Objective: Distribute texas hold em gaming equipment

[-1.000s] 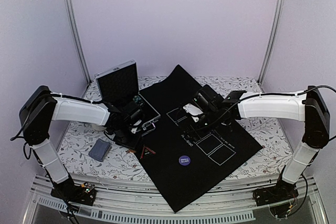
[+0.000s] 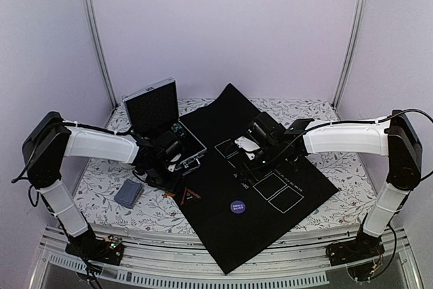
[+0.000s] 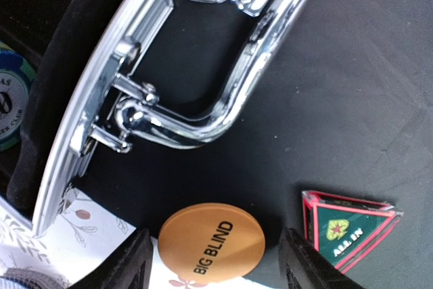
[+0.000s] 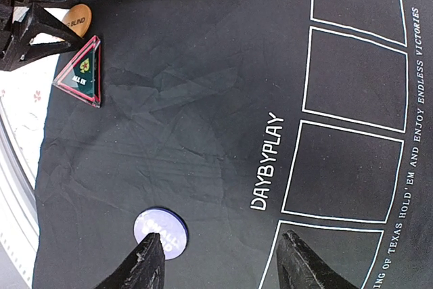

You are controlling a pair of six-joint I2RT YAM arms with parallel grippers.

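An orange BIG BLIND button [image 3: 211, 238] lies at the edge of the black mat between the fingers of my left gripper, which stands part open around it. A triangular ALL IN marker [image 3: 345, 235] lies just right of it. The purple small blind button [image 2: 237, 207] lies lower on the mat, also at the bottom of the right wrist view near my right gripper, which is open and empty above the mat, near the printed card boxes [image 4: 355, 79].
The open chip case [image 2: 150, 106] with its metal handle [image 3: 230, 99] stands at back left. A blue-grey stack [image 2: 128, 193] lies on the floral tabletop to the left. The mat's lower part is mostly clear.
The top view shows only slight shifts of both arms; the buttons, marker and case look unmoved.
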